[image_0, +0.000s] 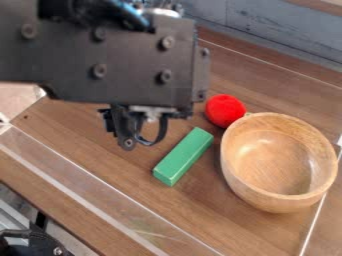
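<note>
The dark robot gripper (140, 128) fills the upper left of the view, its fingers open above the wooden table, just left of a green block (183, 156). A red round object (225, 110) sits behind the green block. To the right stands an empty wooden bowl (277, 165).
The wooden table (127, 200) has bare room at the front and left, with a pale strip running along its left part. A grey-blue wall (287, 35) lies at the back.
</note>
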